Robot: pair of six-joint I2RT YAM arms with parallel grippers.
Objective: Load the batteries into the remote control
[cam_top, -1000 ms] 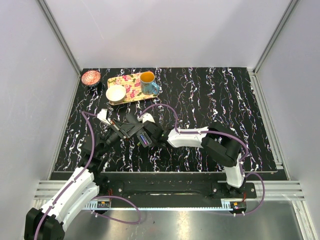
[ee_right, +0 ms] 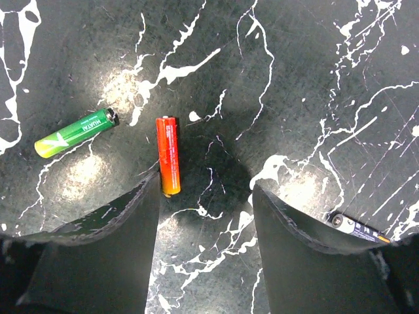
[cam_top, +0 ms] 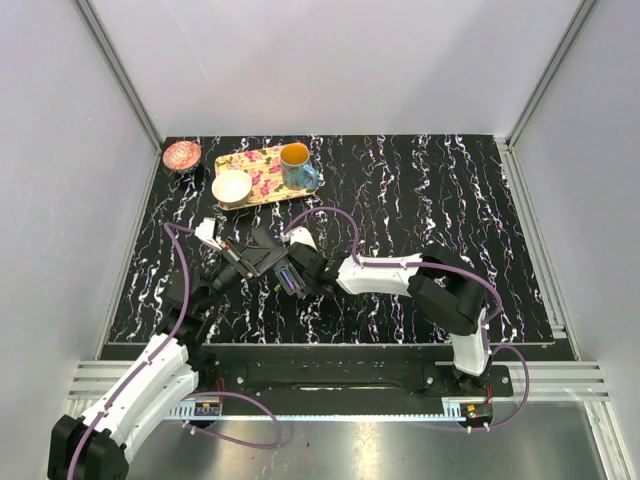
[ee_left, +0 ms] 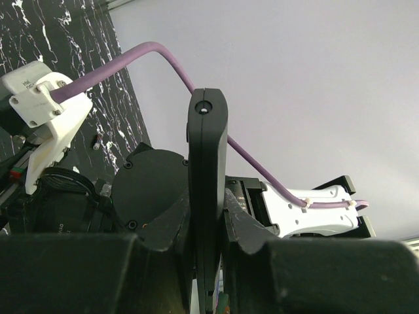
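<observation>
My left gripper is shut on the black remote control [ee_left: 207,144], which stands end-on in the left wrist view and appears as a dark bar in the top view [cam_top: 265,240]. My right gripper points down at the table, its fingers apart, beside a red battery [ee_right: 167,156] lying just beyond the gap. A green battery [ee_right: 76,134] lies to its left, and a dark battery [ee_right: 360,229] lies at the lower right, partly behind the right finger.
A floral tray [cam_top: 263,158] with a white bowl [cam_top: 232,185] and a blue mug [cam_top: 299,174] sits at the back left, a red bowl [cam_top: 182,154] beside it. The right and back right of the marble table [cam_top: 440,190] are clear.
My right arm has shifted very slightly to the right in the top view. The left arm and remote look unchanged.
</observation>
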